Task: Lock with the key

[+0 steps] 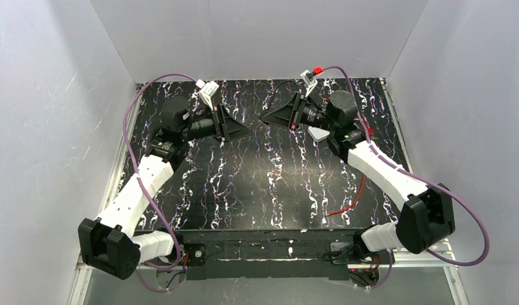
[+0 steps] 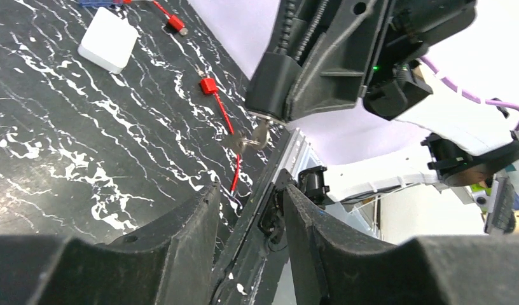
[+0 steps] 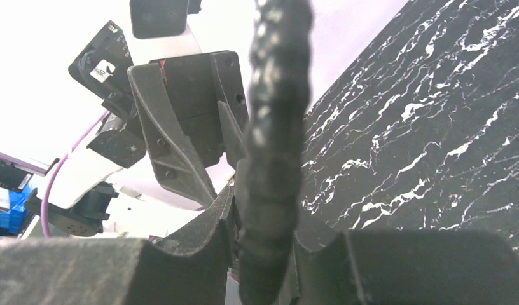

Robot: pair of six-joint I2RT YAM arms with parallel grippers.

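Observation:
A black cable lock [image 2: 269, 86] hangs in my right gripper [image 1: 262, 119], its body between the fingers; both cable ends run into it in the left wrist view. From the lock's lower end sticks a metal key [image 2: 260, 133], partly blurred. The lock's braided cable [image 3: 276, 127] loops close to the right wrist camera and hides much of the right fingertips. My left gripper stands open, facing the right one across a small gap, with nothing between its fingers. Whether the lock is locked cannot be told.
On the table, a small white box [image 2: 109, 41] lies under the right arm. Red cable pieces [image 2: 208, 86] rest toward the right side. The middle and front of the dark marbled table [image 1: 263, 184] are clear.

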